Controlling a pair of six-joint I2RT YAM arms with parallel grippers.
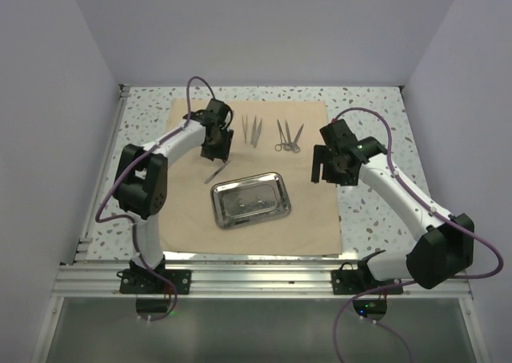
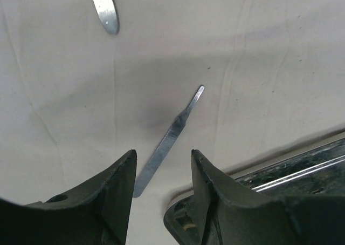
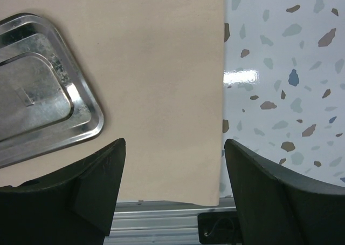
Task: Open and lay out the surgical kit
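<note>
On the beige cloth a scalpel handle [image 2: 167, 142] lies slantwise, just beyond the open fingers of my left gripper and apart from them. From above, that left gripper [image 1: 216, 155] hovers over the handle's [image 1: 214, 173] upper end, left of the tray. The metal tray [image 1: 252, 218] is empty inside. At the top of the cloth several instruments lie in a row: slim tweezers [image 1: 245, 131], flat handles [image 1: 257, 133] and scissors or clamps [image 1: 288, 146]. My right gripper is over the cloth's right part, fingers apart with nothing between them.
The cloth [image 1: 184, 235] is bare in front of the tray and on its right side. Speckled table top [image 1: 376, 219] borders it left and right. A metal rail [image 1: 256, 275] runs along the front edge.
</note>
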